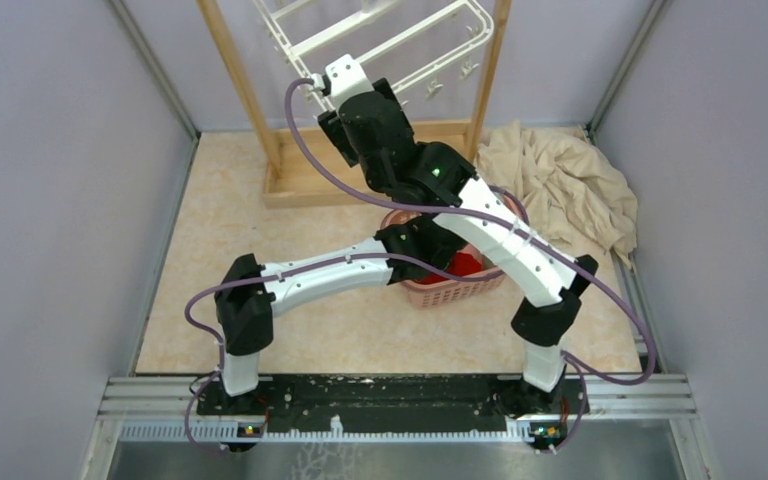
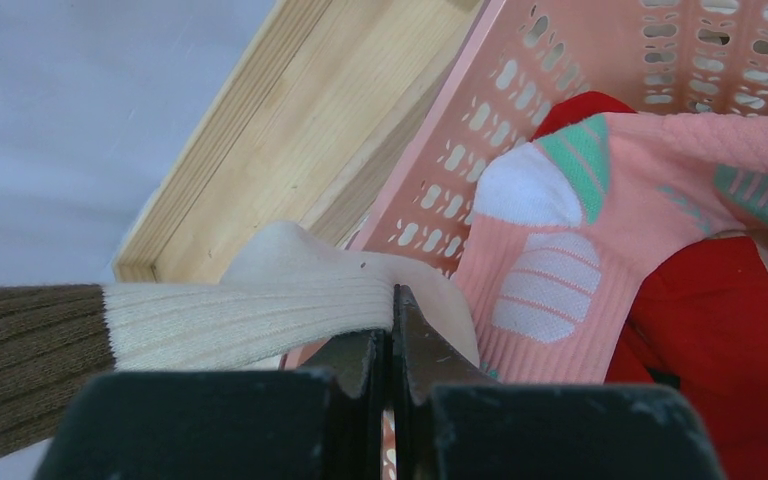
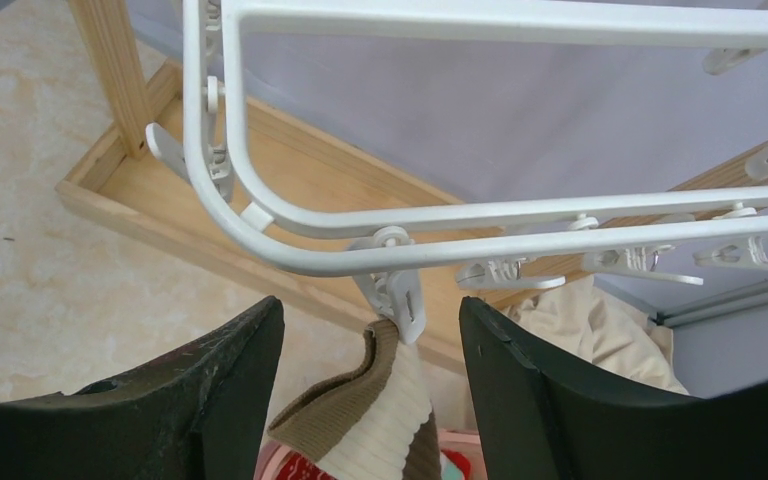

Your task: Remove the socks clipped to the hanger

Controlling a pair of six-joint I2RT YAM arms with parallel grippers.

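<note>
The white hanger (image 3: 520, 215) carries a clip (image 3: 398, 290) holding the brown cuff of a white-and-brown sock (image 3: 385, 410). That sock (image 2: 250, 318) stretches across the left wrist view, and its white part is pinched at the tips of my shut left gripper, beside the basket wall. My right gripper is open, its fingers (image 3: 245, 350) on either side of the clip and cuff in view, with no visible contact. Inside the pink basket (image 2: 430, 170) lie a pink sock (image 2: 650, 190) with white and green patches and red fabric (image 2: 720, 330).
Several more clips (image 3: 620, 260) line the hanger without socks. The hanger's wooden stand (image 1: 310, 190) is at the back, with a heap of beige cloth (image 1: 570, 195) at the back right. Both arms cross above the basket; the left part of the table is clear.
</note>
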